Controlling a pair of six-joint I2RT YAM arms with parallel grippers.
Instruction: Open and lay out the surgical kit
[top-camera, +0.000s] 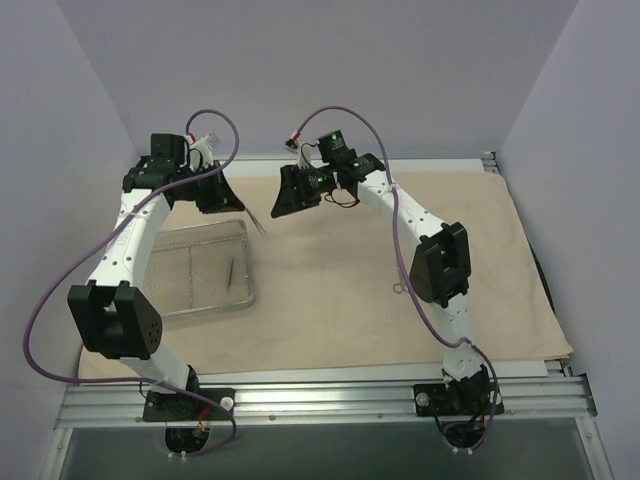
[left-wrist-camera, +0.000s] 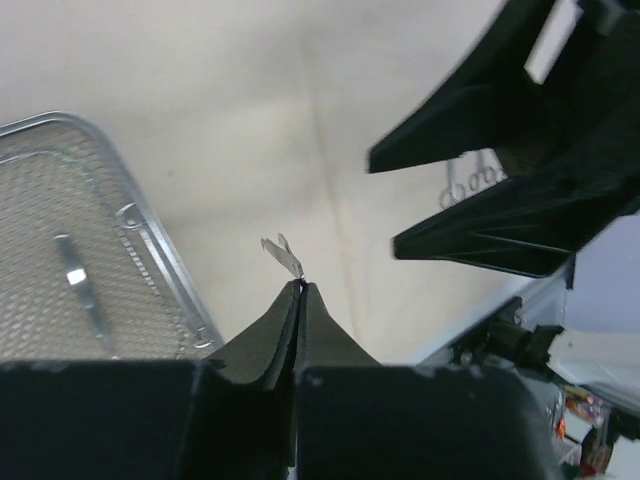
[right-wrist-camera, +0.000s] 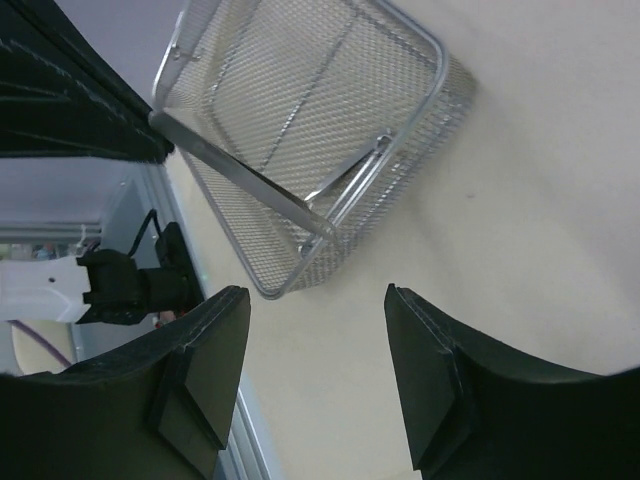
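My left gripper (top-camera: 230, 203) is raised over the right rim of the mesh tray (top-camera: 249, 262), shut on a slender metal instrument (top-camera: 255, 220) that points out toward the right. In the left wrist view only its tip shows between the fingers. My right gripper (top-camera: 298, 200) stands open to the right of it, empty; in the right wrist view the instrument (right-wrist-camera: 245, 175) crosses above the tray from the left fingers. Another thin instrument (top-camera: 230, 272) lies in the tray.
A beige cloth (top-camera: 330, 300) covers the table, clear in the middle. Several ringed instruments (left-wrist-camera: 450, 195) lie on the right side, partly hidden by my right arm in the top view.
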